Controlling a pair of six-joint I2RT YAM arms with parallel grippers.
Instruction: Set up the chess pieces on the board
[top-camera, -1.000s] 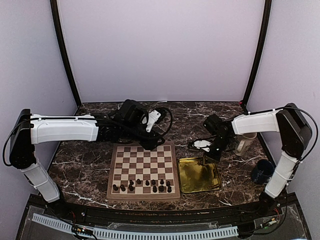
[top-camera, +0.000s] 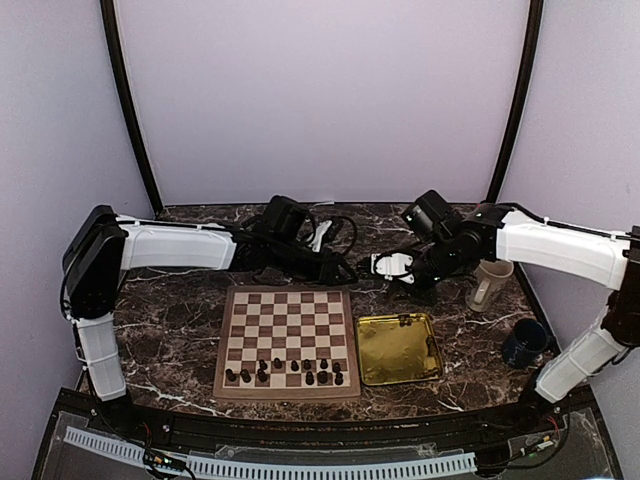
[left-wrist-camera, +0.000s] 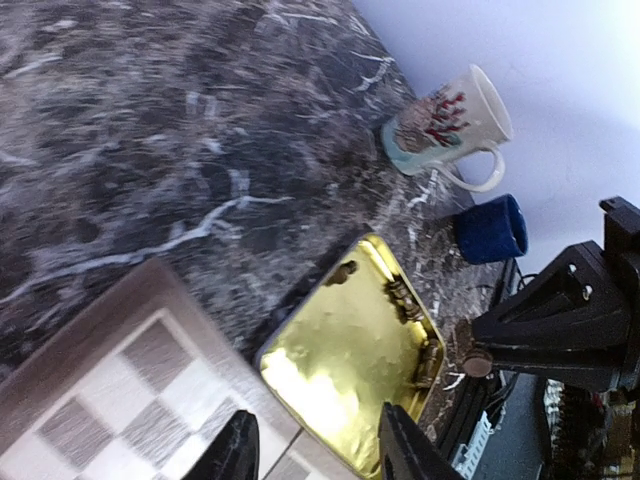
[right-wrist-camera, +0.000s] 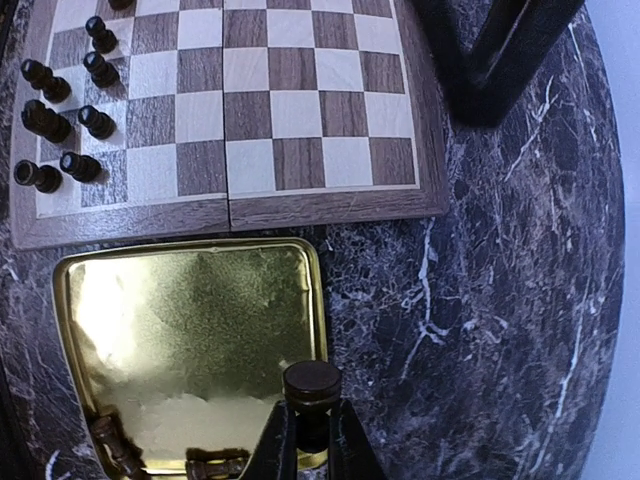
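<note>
A dark chess piece (right-wrist-camera: 312, 380) is pinched in my right gripper, which is shut on it, above the tray's edge. Seen from the left wrist, that piece (left-wrist-camera: 477, 360) pokes out at the right. My left gripper is part open, with nothing between its fingers; in the top view it faces the right gripper across a small gap. Several dark pieces (right-wrist-camera: 42, 120) stand in two rows along the near side of the chessboard (top-camera: 288, 392). A few more pieces (left-wrist-camera: 405, 300) lie in the gold tray (top-camera: 390, 352).
A white mug (top-camera: 490, 285) and a dark blue cup (top-camera: 524, 343) stand right of the tray. The board's far rows are empty. Bare marble table (top-camera: 165, 330) lies left of the board.
My right gripper has risen from the tray and shifted left, bringing the piece with it. The left gripper has moved right, so the two are now close together.
</note>
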